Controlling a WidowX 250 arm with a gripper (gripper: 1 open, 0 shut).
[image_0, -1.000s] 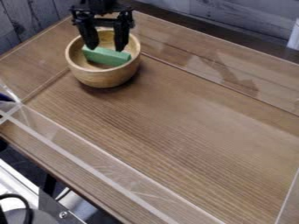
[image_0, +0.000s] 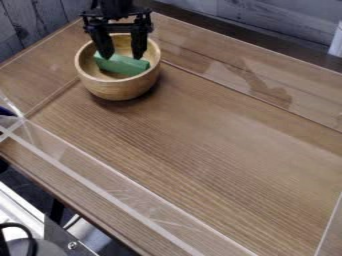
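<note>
A round wooden bowl (image_0: 118, 84) stands at the back left of the table, with a green block (image_0: 123, 65) lying inside it. My black gripper (image_0: 120, 48) reaches down from the top edge into the bowl's upper part, its fingers open and spread on either side above the block. Whether the fingertips touch the block is hard to tell.
The wooden table (image_0: 214, 160) is clear to the right and in front of the bowl. A grey wood-panelled wall runs along the back. At the lower left, black hardware and a cable lie beyond the table's edge.
The gripper has shifted slightly, and the bowl and green block have stayed in place. The gripper stays open.
</note>
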